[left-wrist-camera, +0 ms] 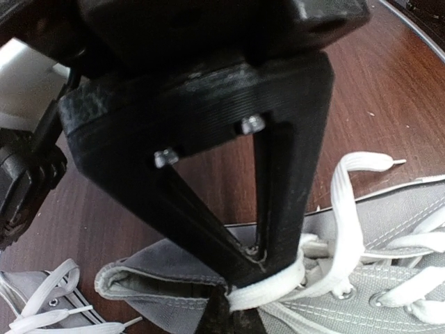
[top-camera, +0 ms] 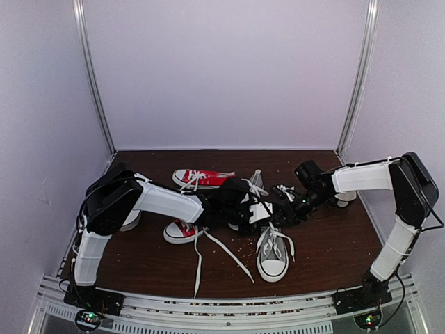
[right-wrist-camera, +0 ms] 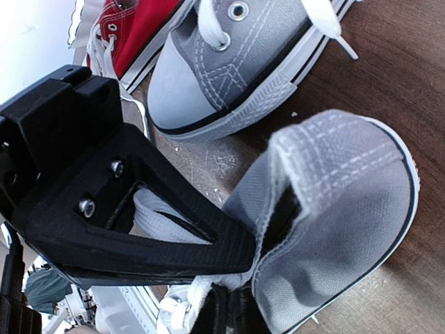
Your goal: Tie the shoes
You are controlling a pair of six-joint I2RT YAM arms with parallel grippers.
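Note:
A grey shoe (top-camera: 272, 259) with white laces lies at the front centre, toe toward the front edge. In the left wrist view my left gripper is over its opening, shut, with a white lace (left-wrist-camera: 271, 289) lying across its fingertips; whether it is pinched between them is unclear. My right gripper is down at the top of the laces, at the front of a grey shoe's opening, white lace around its fingers; its tips are partly hidden.
A red sneaker (top-camera: 205, 178) lies at the back, another red one (top-camera: 179, 233) front left with long loose laces. A second grey shoe (top-camera: 254, 179) lies behind my grippers, partly hidden. Bare wood table (top-camera: 334, 257) shows at the front right.

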